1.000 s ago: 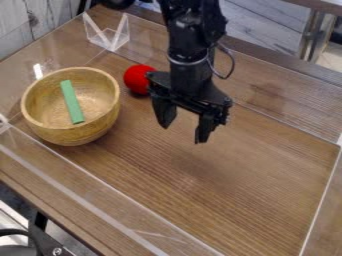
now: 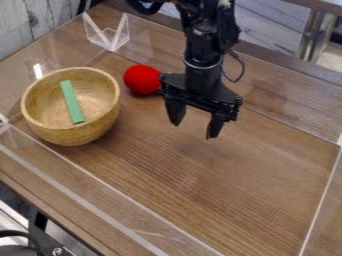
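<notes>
The black gripper [image 2: 195, 118] hangs over the middle of the wooden table [image 2: 214, 200], its two fingers pointing down and spread apart, with nothing visible between them. Just behind it to the left lies a red round object [image 2: 142, 77]. On the left sits a yellow-tan bowl [image 2: 90, 120] with a green elongated object [image 2: 70, 100] in it.
A clear, pale plastic object [image 2: 108, 32] is at the back left. The front and right of the table are bare, with the table's edge along the top right.
The gripper has shifted slightly toward the back of the table, with its fingers a little higher in view. The bowl and red object have stayed put.
</notes>
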